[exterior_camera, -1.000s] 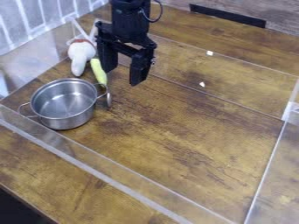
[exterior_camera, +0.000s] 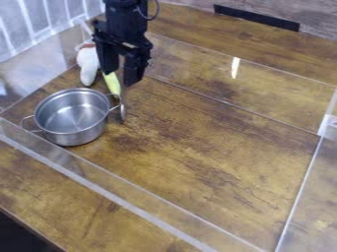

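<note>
My black gripper hangs at the upper left, above the back of the wooden work area. Whether its fingers are open or shut is hard to tell. Just below it lies a long pale green item, partly hidden by the gripper. A white plush-like object is to its left, partly behind the arm. A steel pot with side handles stands at the left front of these, with a thin metal utensil beside it on the right.
Clear low walls edge the work area, with a railing at the back left. The wooden surface in the middle and right is clear.
My gripper has moved left, toward the white object and the green item, over the last second. The pot has stayed in place.
</note>
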